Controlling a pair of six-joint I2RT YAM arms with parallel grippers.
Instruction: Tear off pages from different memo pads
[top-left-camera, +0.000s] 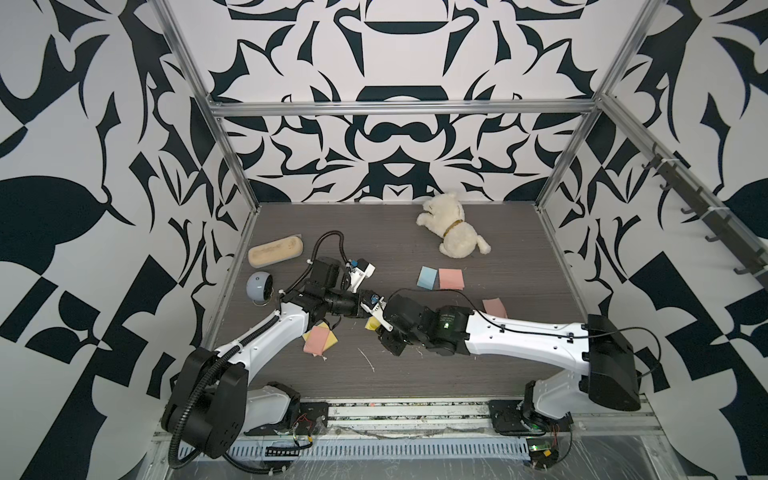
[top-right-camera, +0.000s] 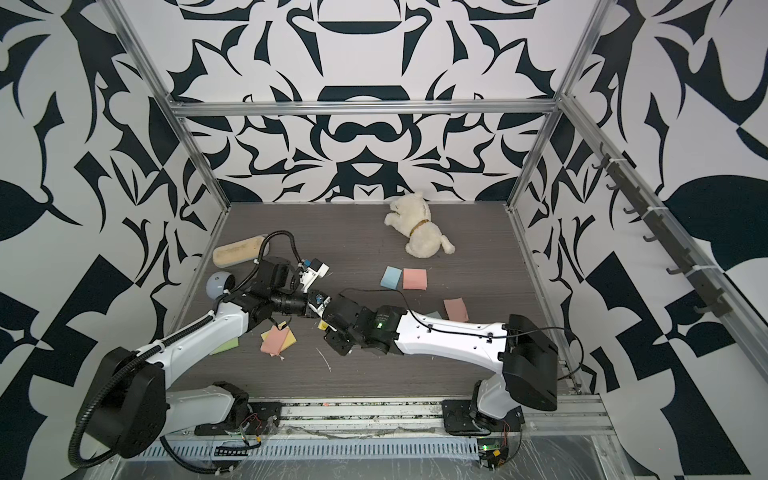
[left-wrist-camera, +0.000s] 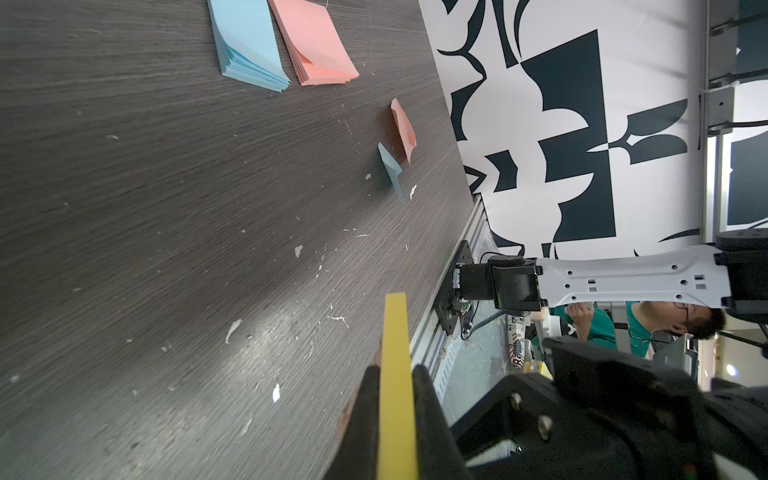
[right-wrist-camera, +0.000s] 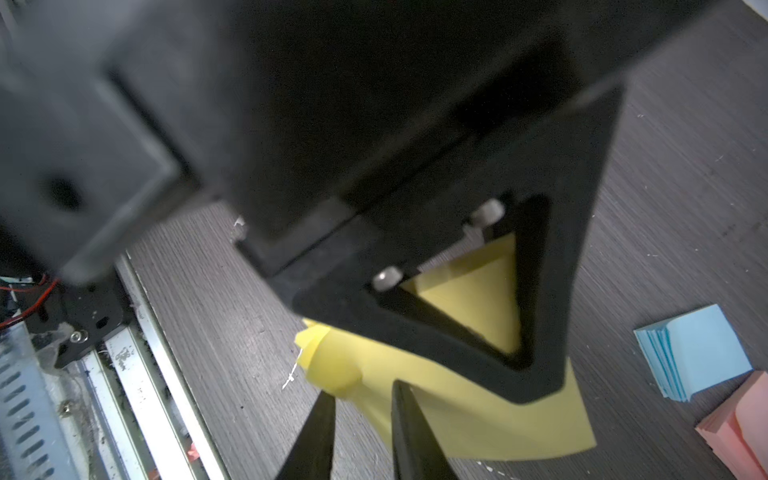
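Near the table's middle the two grippers meet, my left gripper (top-left-camera: 369, 308) and my right gripper (top-right-camera: 328, 320). In the left wrist view the left fingers are shut on a yellow pad (left-wrist-camera: 395, 360), seen edge-on. In the right wrist view a yellow sheet (right-wrist-camera: 448, 416) hangs by the right fingers, partly behind the housing; their hold on it is unclear. A blue pad (top-left-camera: 426, 277) and a pink pad (top-left-camera: 450, 278) stand behind the grippers. Pink and yellow sheets (top-left-camera: 316, 340) lie front-left, a loose pink sheet (top-left-camera: 493, 306) to the right.
A white plush dog (top-left-camera: 452, 228) lies at the back right. A beige oblong object (top-left-camera: 274, 249) and a grey round object (top-left-camera: 258, 286) sit at the left. The back middle and front of the table are mostly clear apart from small scraps.
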